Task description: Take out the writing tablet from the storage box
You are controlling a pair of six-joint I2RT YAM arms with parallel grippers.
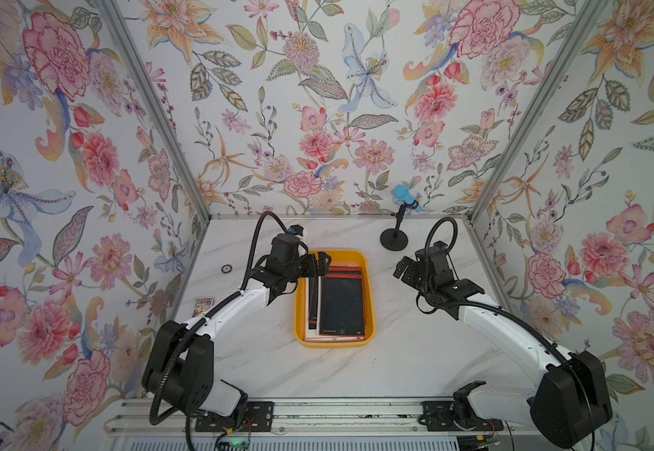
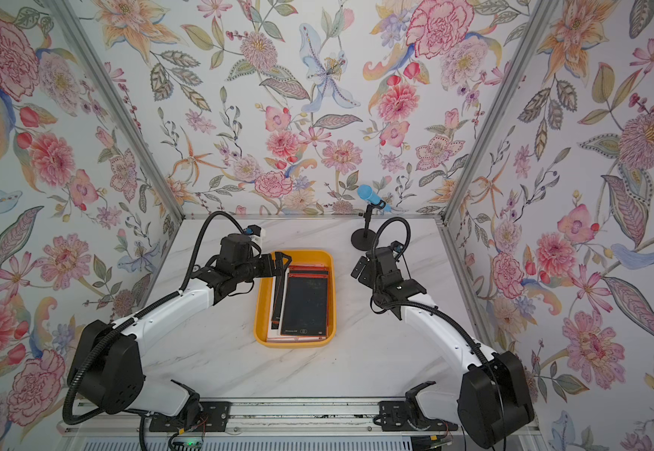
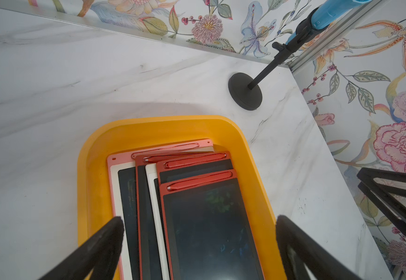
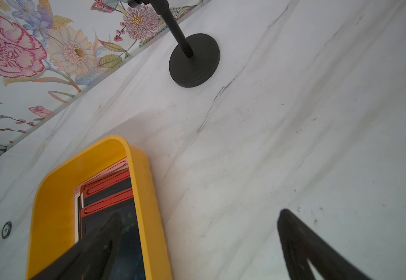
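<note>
Inside the yellow storage box (image 1: 297, 315) lie several writing tablets, overlapping. On top, to the right, is a dark-screened tablet (image 3: 210, 224) with a red upper edge and a stylus set in it; others show from under its left side and upper end. My left gripper (image 1: 316, 263) hangs over the box's far left part, fingers wide apart with nothing between them, and its blurred fingers (image 3: 102, 247) frame the tablets in the left wrist view. Right of the box, over bare table, my right gripper (image 1: 404, 268) is open and empty.
A microphone stand with a round black base (image 1: 394, 239) is at the back, right of the box. On the left lie a small dark ring (image 1: 226, 268) and a flat picture-covered item (image 1: 203, 306). Table right and front of the box is clear.
</note>
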